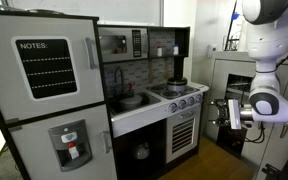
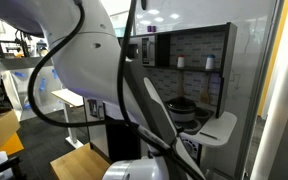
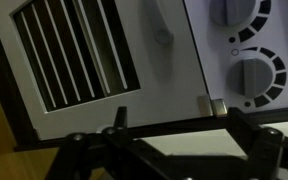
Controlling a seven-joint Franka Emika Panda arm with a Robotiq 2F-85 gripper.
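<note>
My gripper stands open at the bottom of the wrist view, its two dark fingers apart and nothing between them. Past the fingers lies the grey oven door (image 3: 79, 100) of a toy kitchen, with a slatted dark window and a pale handle (image 3: 163, 38). Beside it is the white control panel with grey knobs (image 3: 249, 76). In exterior view 1 the gripper (image 1: 218, 113) hangs to the right of the oven door (image 1: 181, 134), below the height of the knobs. Exterior view 2 has the gripper hidden behind the arm.
A dark pot (image 1: 176, 86) sits on the stove top, with the sink (image 1: 130, 101) left of it. The fridge (image 1: 54, 90) fills the left side. A kettle (image 1: 142, 151) stands in the open space under the sink. Wooden floor (image 1: 212, 160) lies clear before the oven.
</note>
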